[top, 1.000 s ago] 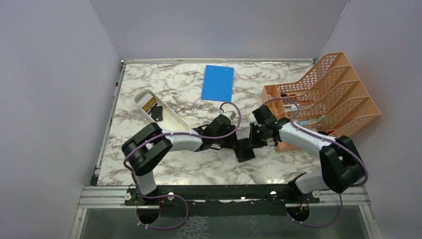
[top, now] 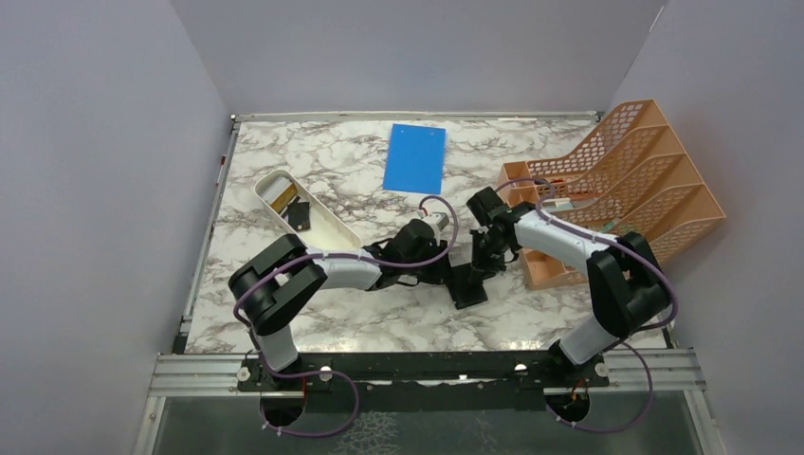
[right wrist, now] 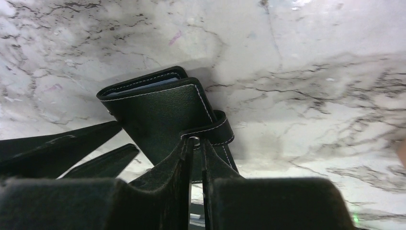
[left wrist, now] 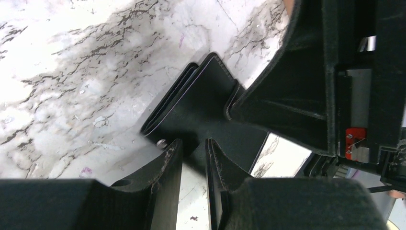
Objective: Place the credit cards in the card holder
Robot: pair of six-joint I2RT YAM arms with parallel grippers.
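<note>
The black card holder (right wrist: 158, 112) lies folded on the marble table. Its strap (right wrist: 218, 130) wraps over the right edge, with a silver snap near the end. A pale bluish edge (right wrist: 143, 86) shows inside the fold; whether it is a card I cannot tell. My left gripper has a small gap between its fingertips, at the holder's side opposite the strap. My right gripper is over the strap's end, its fingertips close together on either side of the snap. Whether they pinch the strap is unclear. No loose card is recognisable near the holder.
A white tray (top: 332, 227) at the left contains a yellow item (top: 283, 197) and a black item (top: 299, 216). Behind the arms lies a blue sheet (top: 414, 157). An orange slotted rack (top: 607, 180) stands close to my right arm. Bare table lies in front of the holder.
My right arm has swung left and forward, bringing its gripper closer over the holder. The left arm has barely moved. The holder has shifted very slightly to the right.
</note>
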